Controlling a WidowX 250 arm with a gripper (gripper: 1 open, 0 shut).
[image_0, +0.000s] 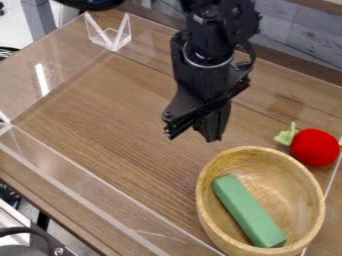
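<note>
My gripper (193, 124) hangs over the middle of the wooden table, up and to the left of a yellow bowl (217, 216). It is shut, and nothing shows between its fingers. A green block (249, 210) lies lengthwise inside the bowl. A red tomato-like object (315, 149) with a green leafy top sits behind the bowl at the right.
The left and middle of the table (94, 140) are bare. A clear plastic piece (111, 33) stands at the back left. Dark cables run along the lower left edge, and a wooden rail borders the back.
</note>
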